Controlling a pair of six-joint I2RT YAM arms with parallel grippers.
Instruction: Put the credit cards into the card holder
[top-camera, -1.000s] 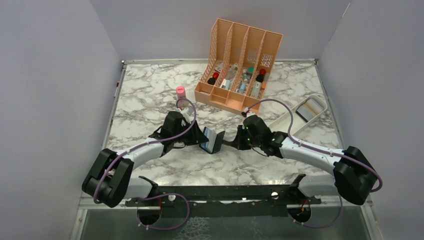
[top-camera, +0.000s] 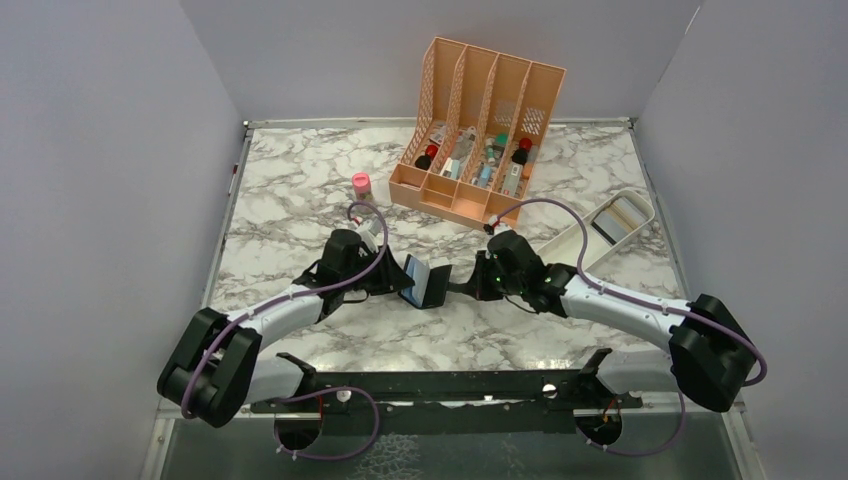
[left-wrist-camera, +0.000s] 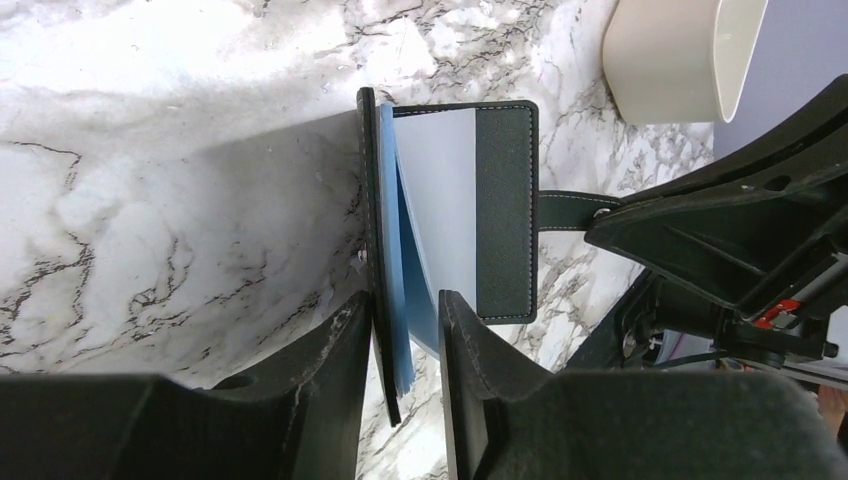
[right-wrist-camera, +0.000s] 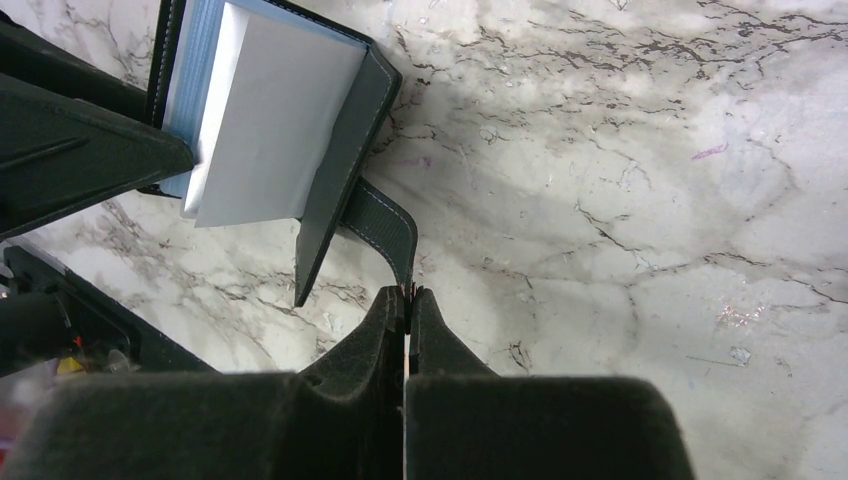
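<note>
The black card holder (top-camera: 436, 286) stands between my grippers, spread open, with blue sleeves and a white panel (right-wrist-camera: 280, 115) inside. My left gripper is part open around the upright left cover and blue sleeves (left-wrist-camera: 393, 240); whether it grips them firmly is unclear. My right gripper is shut on the holder's dark strap (right-wrist-camera: 385, 225), which stretches out from the holder's side. I cannot clearly make out separate credit cards inside the holder.
A tan organizer (top-camera: 455, 205) with bottles and small items stands at the back. A pink-lidded container (top-camera: 362, 183) is left of it. A white tray (top-camera: 565, 245) with grey and light items lies at the right. The table's left part is clear.
My left gripper and arm have shifted slightly, toward the lower left, and the holder's right flap lies a little wider. The right arm is nearly still.
</note>
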